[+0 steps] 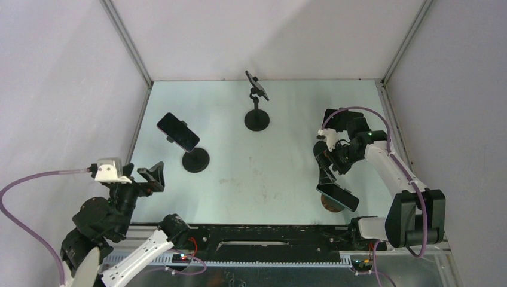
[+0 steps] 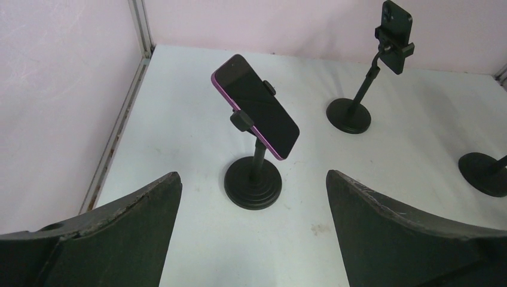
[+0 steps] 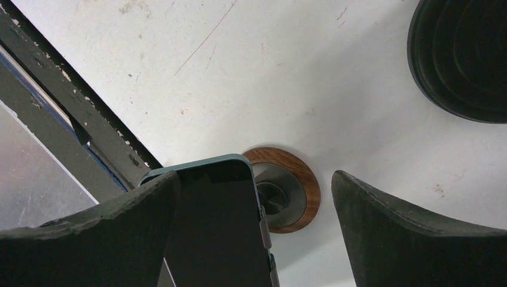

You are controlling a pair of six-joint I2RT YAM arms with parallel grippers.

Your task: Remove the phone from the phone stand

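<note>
At the right front of the table, a dark-screened phone with a pale teal edge (image 1: 338, 196) rests tilted on a stand whose base has a brown wood-like ring (image 3: 314, 190). My open right gripper hangs over it; its left finger (image 3: 128, 218) covers part of the phone, and whether they touch I cannot tell. On the left, a pink-edged phone (image 2: 254, 98) leans in the clamp of a round black stand (image 2: 253, 185). Short of that stand, towards the front, my left gripper is open with empty space between its fingers.
Another phone (image 1: 257, 85) sits on a thin black stand (image 1: 257, 119) at the back middle. At the back right, a further phone (image 1: 335, 116) is partly hidden by my right arm. The table's centre (image 1: 245, 173) is clear. Walls enclose the back and sides.
</note>
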